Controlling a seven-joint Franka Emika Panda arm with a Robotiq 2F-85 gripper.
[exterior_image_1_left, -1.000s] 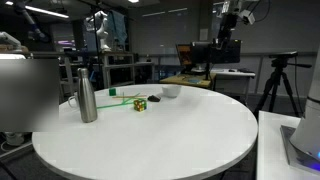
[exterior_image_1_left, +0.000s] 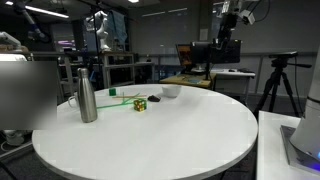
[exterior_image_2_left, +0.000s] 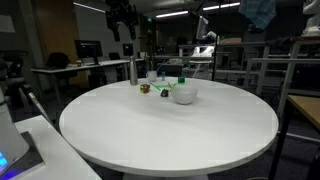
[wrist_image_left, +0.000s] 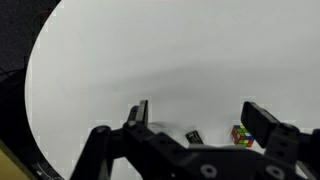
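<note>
High above the round white table, my gripper hangs open, its two fingers wide apart and nothing between them. A multicoloured puzzle cube (exterior_image_1_left: 140, 104) rests on the tabletop; in the wrist view the cube (wrist_image_left: 241, 136) shows just behind the right finger. The white bowl (exterior_image_1_left: 170, 91) stands farther back, and the second exterior view has the bowl (exterior_image_2_left: 184, 95) near the table's middle. Between cube and bowl lies a small black item (exterior_image_1_left: 154, 98). A tall steel bottle (exterior_image_1_left: 87, 98) is upright at the left.
Thin green pieces (exterior_image_1_left: 122, 102) lie behind the cube, with a small green object (exterior_image_1_left: 113, 92) beyond them. A large part of the white table (exterior_image_2_left: 150, 130) is bare. A grey panel (exterior_image_1_left: 30, 96) blocks the left of the first exterior view.
</note>
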